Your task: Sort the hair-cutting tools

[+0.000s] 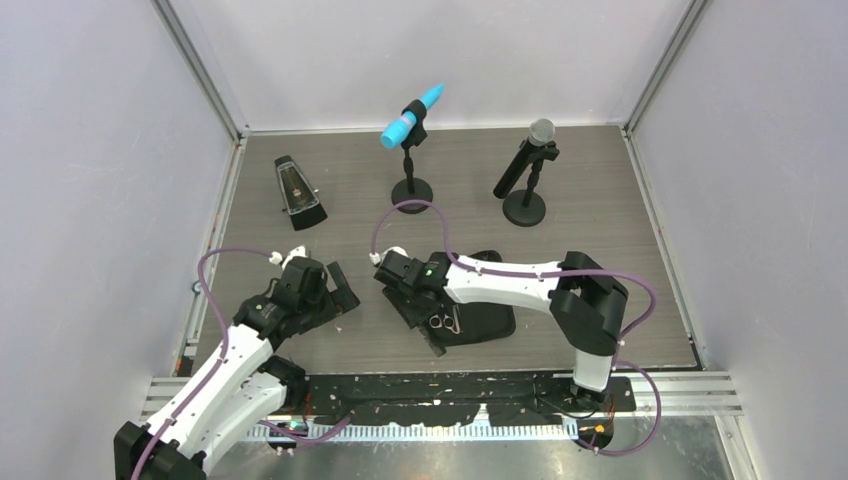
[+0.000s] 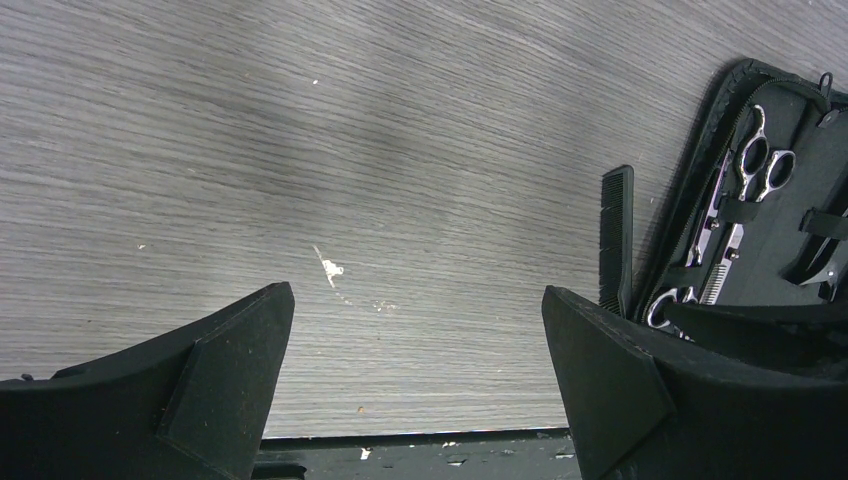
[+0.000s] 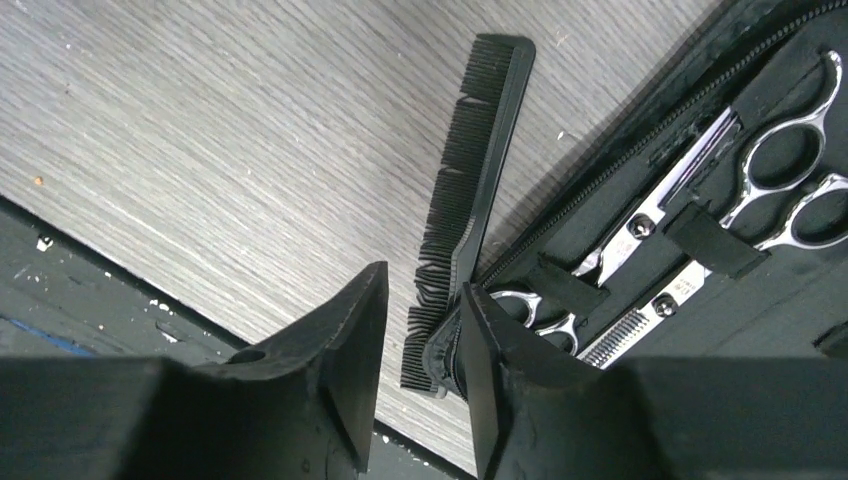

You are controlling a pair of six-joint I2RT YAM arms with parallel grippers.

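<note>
A black comb (image 3: 490, 150) lies on the table along the left edge of the open black tool case (image 3: 610, 185). My right gripper is over the comb's near end, its fingers parted. That end and a corner of the case show between them, with a gap on the left. Silver scissors (image 3: 800, 125) and further shears (image 3: 640, 220) sit strapped inside the case. Over bare table to the left, my left gripper stands open and empty. The comb (image 2: 617, 230) and case (image 2: 690, 180) lie at its right.
A metronome (image 1: 299, 192) stands at the back left. Behind the case are a blue microphone on a stand (image 1: 411, 192) and a black microphone on another stand (image 1: 524, 207). Bare table (image 1: 360, 235) extends between the arms and these objects.
</note>
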